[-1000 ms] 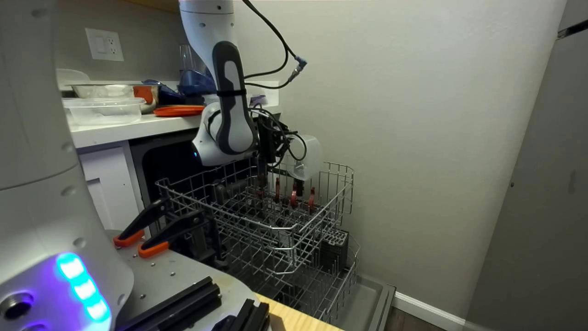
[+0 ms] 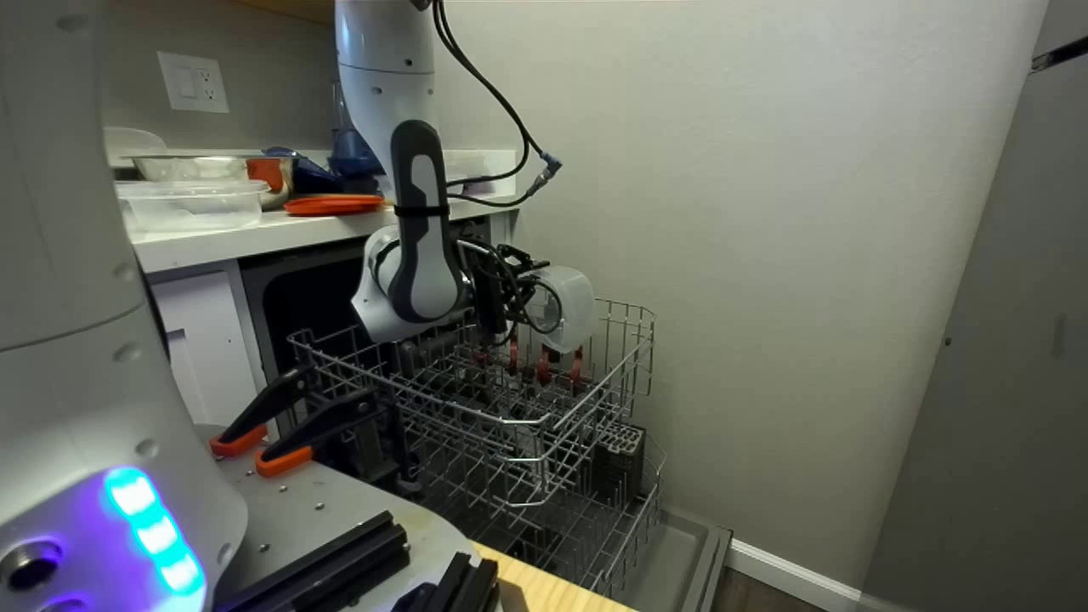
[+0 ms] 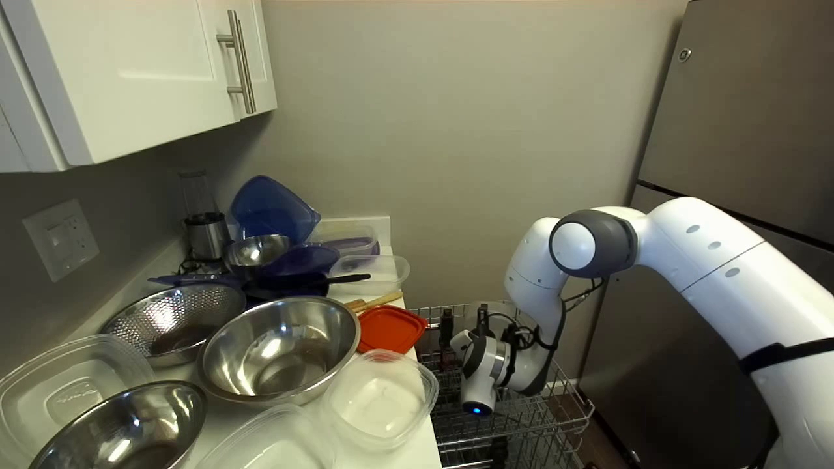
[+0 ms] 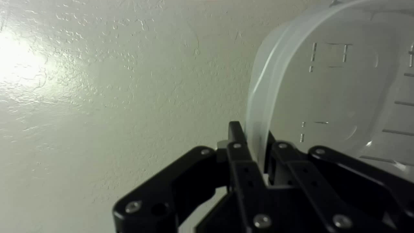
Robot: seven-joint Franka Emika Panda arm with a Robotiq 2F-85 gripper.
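A clear plastic container (image 2: 567,308) is held by its rim over the far part of the upper dishwasher rack (image 2: 479,408). In the wrist view the wall of this container (image 4: 330,89) rises from between the black fingers of my gripper, which is shut on it. The container's open side and floor face partly toward that camera, and rack wires show at its right. In exterior view 2 the arm hides most of the container. Whether its lower edge touches the rack, I cannot tell.
Red and dark items (image 2: 543,365) stand in the rack beneath the container. A wall closes off the far side. The counter holds steel bowls (image 3: 281,352), a colander (image 3: 173,320), a red lid (image 3: 391,328) and several plastic containers. The lower rack (image 2: 551,530) is pulled out too.
My arm has come down, bringing the container lower toward the upper rack and its red items. The container also looks tilted differently. The racks have stayed where they were.
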